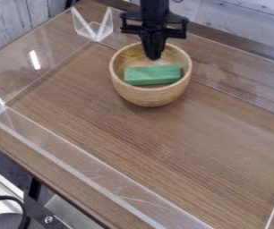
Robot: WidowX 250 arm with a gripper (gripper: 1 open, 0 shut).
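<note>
A round wooden bowl (149, 92) stands on the wooden table in the upper middle of the camera view, with a green block (153, 75) lying in it. The black gripper (154, 52) hangs over the back part of the bowl, above and behind the block, with its fingertips close together and nothing visible between them.
A clear plastic piece (91, 22) is at the back left. Clear strips run along the left side of the table, and dark cables show at the lower left. The front and right of the table are free.
</note>
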